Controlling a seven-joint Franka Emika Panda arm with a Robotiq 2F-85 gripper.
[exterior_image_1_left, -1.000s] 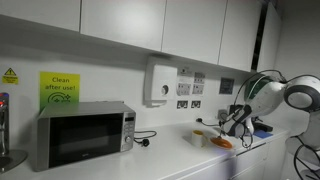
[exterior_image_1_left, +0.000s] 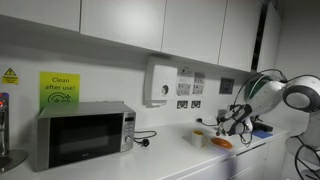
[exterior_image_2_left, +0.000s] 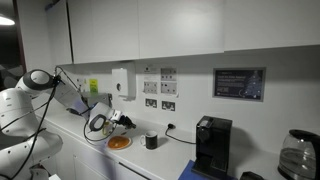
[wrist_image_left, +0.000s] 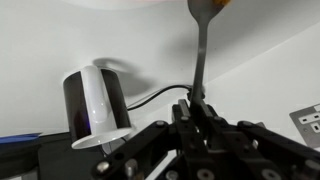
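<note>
In the wrist view my gripper is shut on the handle of a dark spoon (wrist_image_left: 202, 50), whose rounded head reaches the top of the picture. A mug (wrist_image_left: 95, 105), dark with a pale handle, shows to the left, apart from the spoon. An orange, round plate-like item (exterior_image_2_left: 119, 142) lies on the counter. In exterior view 2 my gripper (exterior_image_2_left: 127, 123) is above and behind it, near the mug (exterior_image_2_left: 150, 141). A light container (exterior_image_1_left: 197, 138) stands beside the orange item in exterior view 1; the spoon is too small to make out clearly there.
The microwave (exterior_image_1_left: 85, 134) stands far along the counter, with a cable behind it. In the other direction are a black coffee machine (exterior_image_2_left: 213, 147) and a glass jug (exterior_image_2_left: 299, 153). Wall sockets (exterior_image_2_left: 159, 88) and overhead cupboards border the workspace.
My gripper has moved slightly up and to the left in exterior view 1, showing more clearly above the orange item. The container and microwave have stayed in place.
</note>
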